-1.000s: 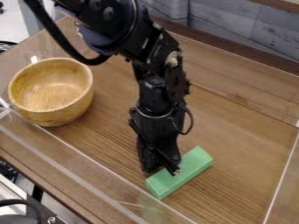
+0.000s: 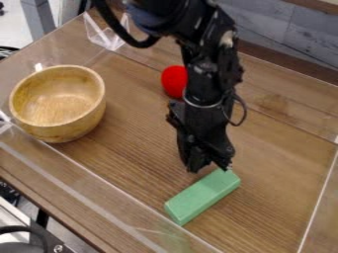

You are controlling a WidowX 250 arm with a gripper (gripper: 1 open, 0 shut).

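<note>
My black gripper (image 2: 199, 158) hangs low over the wooden table, shut, with nothing visible between its fingers. A green rectangular block (image 2: 203, 196) lies flat on the table just in front of it, toward the lower right. A red round object (image 2: 173, 80) sits behind the arm, partly hidden by it. A tan wooden bowl (image 2: 55, 102) stands at the left.
A pale wall (image 2: 284, 35) runs along the back right. The table's right side and the area at lower left are mostly clear. Cables show at the lower left corner, and a small clear item stands at the top left.
The arm has moved back and up in the view, away from the green block, which it covered in part earlier. The block looks unmoved.
</note>
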